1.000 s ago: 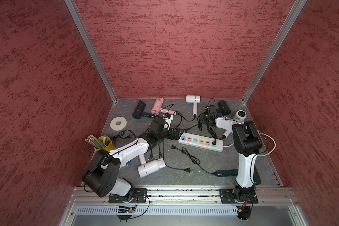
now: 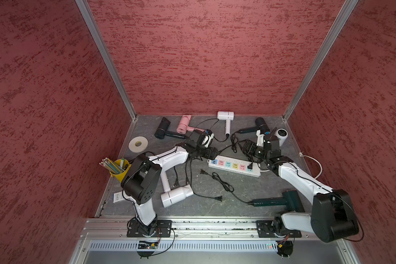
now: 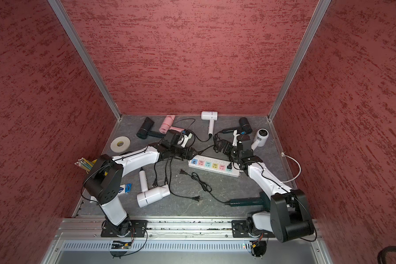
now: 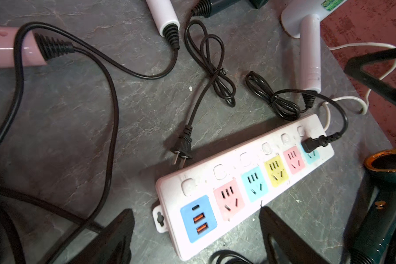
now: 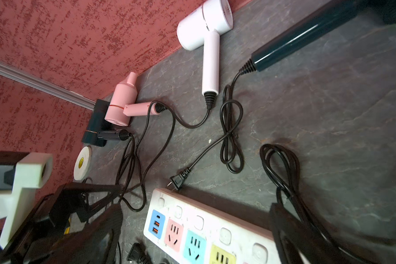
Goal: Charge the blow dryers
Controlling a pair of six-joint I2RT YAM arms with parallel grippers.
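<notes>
A white power strip (image 4: 224,230) with coloured sockets lies mid-table; a black plug (image 4: 312,143) sits in its right end. Another two-pin plug (image 4: 182,147) lies just behind the strip's left end, its cord running back to a dark dryer (image 5: 305,34). My left gripper is open over that end, nothing seen between its fingers. My right gripper hangs open above the right half of the strip. White (image 2: 225,115) and pink (image 5: 121,103) dryers lie at the back, another white one (image 2: 175,195) at the front left, a green one (image 4: 382,220) at the front right.
A yellow cup of sticks (image 2: 118,173) and a tape roll (image 2: 138,149) stand at the left. Tangled cords cover the middle. Bare table shows between the rear dryers and the strip. Red walls enclose the back and sides.
My left arm has moved right and slightly back, over the strip's left end. My right arm has swung toward the front right, down from the rear dryers to above the strip.
</notes>
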